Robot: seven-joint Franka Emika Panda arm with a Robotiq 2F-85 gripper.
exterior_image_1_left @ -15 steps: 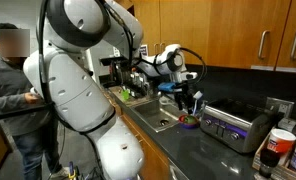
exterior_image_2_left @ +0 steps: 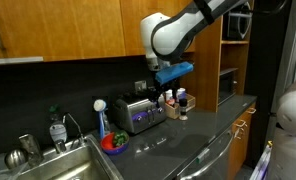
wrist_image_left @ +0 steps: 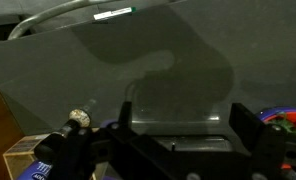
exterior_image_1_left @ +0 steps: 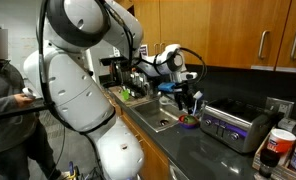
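High over the dark counter (wrist_image_left: 108, 70), my gripper is open, its two dark fingers wide apart with only bare counter seen between them. Below the gripper in the wrist view lies the edge of a silver toaster (wrist_image_left: 178, 143). To the right is a bowl with red and green items (wrist_image_left: 288, 122), partly cut off; it also shows as a blue-rimmed bowl (exterior_image_2_left: 115, 143) beside the sink. A thin white-and-green stick, perhaps a marker (wrist_image_left: 113, 14), lies near the top edge of the wrist view.
The toaster (exterior_image_2_left: 138, 113) stands against the back wall. A basket of bottles and cups (exterior_image_2_left: 178, 108) sits on its far side, with a white-and-red cup (exterior_image_1_left: 281, 140) near it. A sink (exterior_image_2_left: 73, 166) with a tap lies at the other end. The front counter is mostly clear.
My arm and the objects on the counter look unmoved. A person at the far left is still in the exterior view.
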